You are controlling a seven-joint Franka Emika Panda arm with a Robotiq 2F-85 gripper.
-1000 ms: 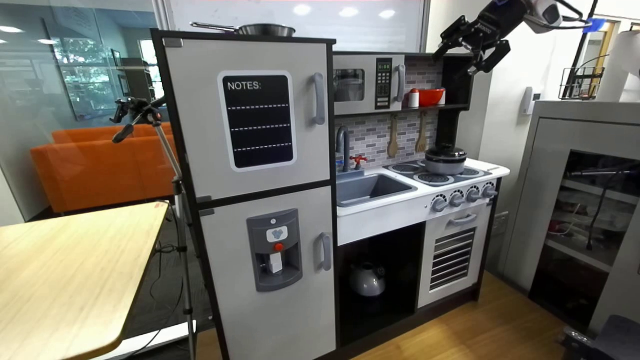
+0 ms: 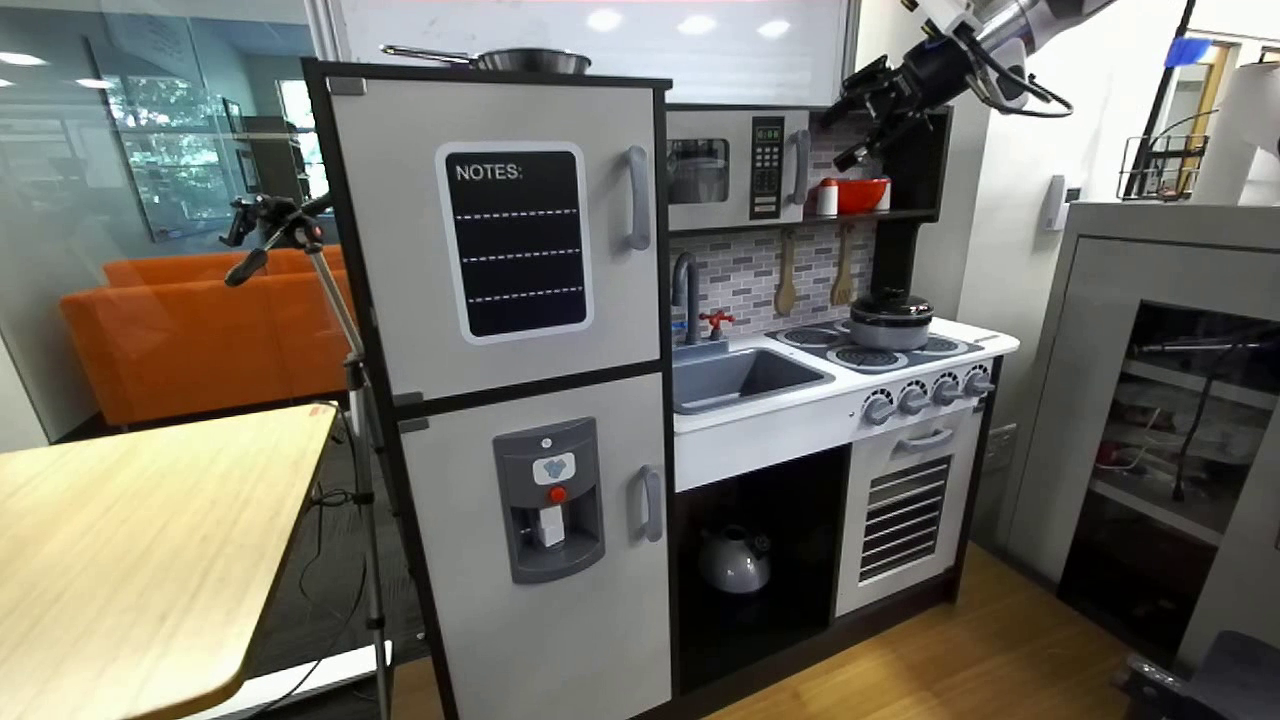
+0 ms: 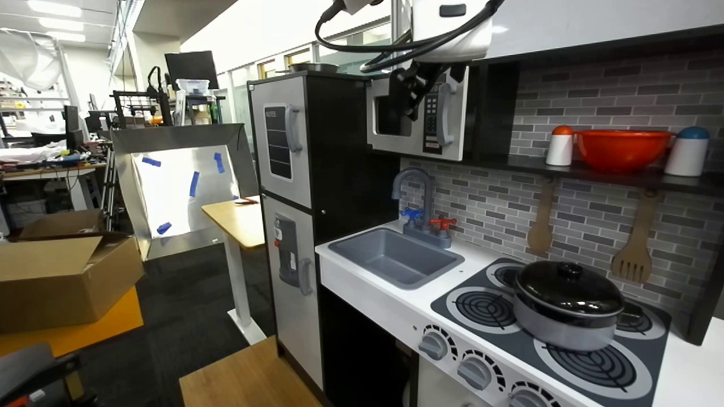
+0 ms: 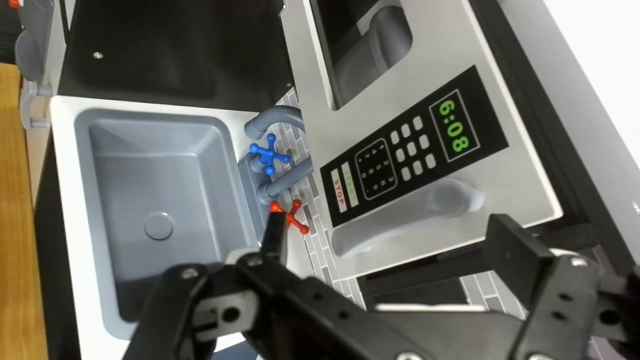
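My gripper is open with nothing between its fingers, up in front of the shelf on the right of the toy microwave. In the wrist view the two fingers are spread wide, and the grey microwave handle appears in the space between and ahead of them. A small gap still shows between gripper and handle in exterior view 1. The microwave door is closed, its display lit green. Exterior view 2 shows part of the gripper overlapping the microwave front, under the white arm.
Right of the microwave, a red bowl stands between two shakers on the shelf. Below are the grey sink with its faucet, and a lidded pot on the stove. A pan lies on the fridge top.
In exterior view 1 the arm and gripper have moved left, toward the microwave handle, and turned somewhat. The kitchen objects have stayed in place.
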